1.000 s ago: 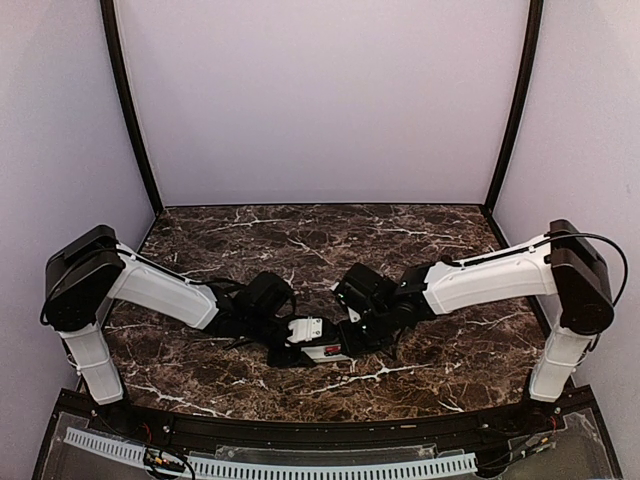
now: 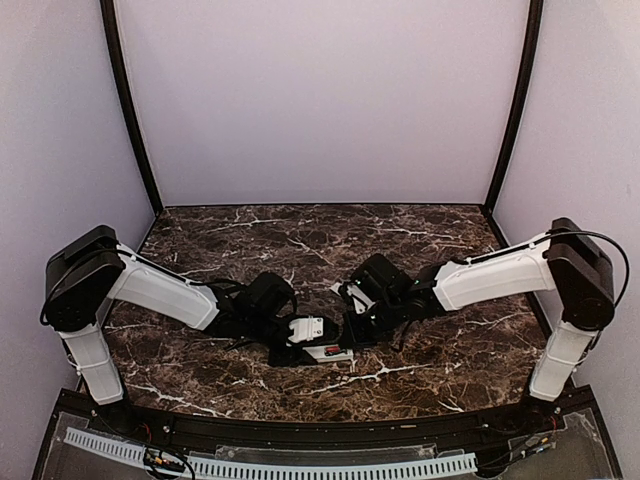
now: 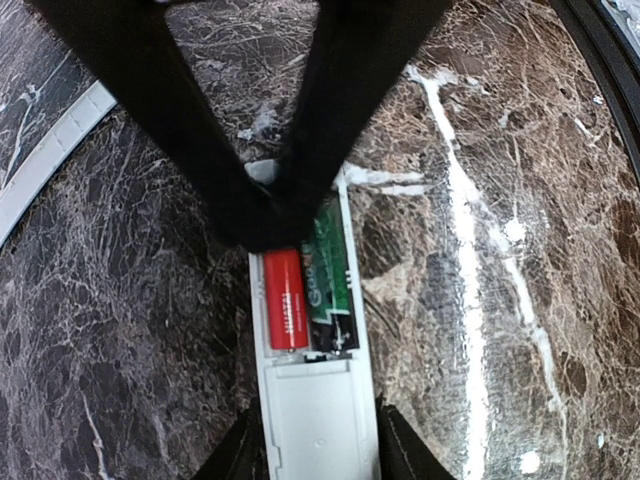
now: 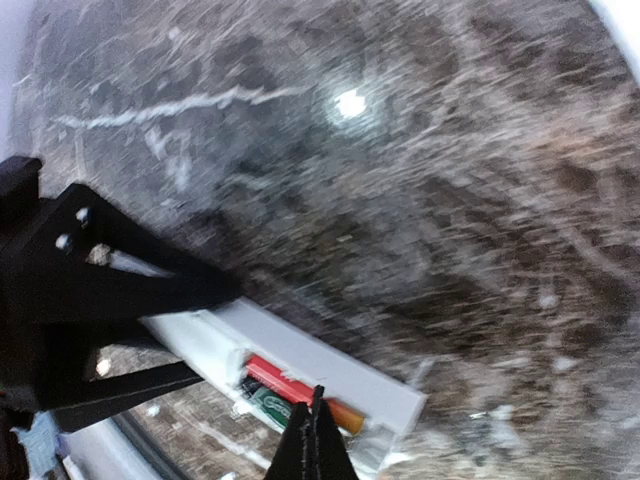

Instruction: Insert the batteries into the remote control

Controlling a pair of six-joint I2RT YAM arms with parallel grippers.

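Note:
The white remote control (image 3: 318,420) lies with its battery bay up, my left gripper (image 2: 305,350) shut on its body. Inside the bay are a red battery and a green battery, side by side; the red one shows an orange-gold end in the right wrist view. My right gripper (image 2: 346,340) is shut, its dark fingertips (image 3: 270,215) over the far end of the bay, hiding part of it in the left wrist view. Nothing clearly shows between those fingertips.
The dark marble table (image 2: 230,390) is otherwise clear around both arms, except for a white strip-like piece lying behind the remote. Pale walls stand at the back and sides; a dark rail with a white slotted strip runs along the front edge.
My right arm has shifted slightly, out to the right. The left arm and the remote look unchanged.

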